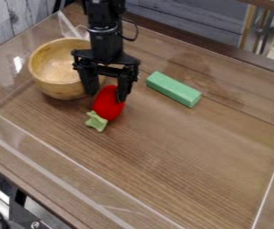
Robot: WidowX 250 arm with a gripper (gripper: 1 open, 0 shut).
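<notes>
My black gripper (pixel 106 73) hangs over a red object (pixel 108 104) with a pale green top (pixel 97 120), which lies on the wooden table just right of a tan bowl (pixel 58 68). The gripper's fingers are open, one on either side above the red object; whether they touch it is unclear.
A green block (pixel 173 88) lies to the right. The table (pixel 200 170) is otherwise clear across its front and right. The bowl takes up the upper left.
</notes>
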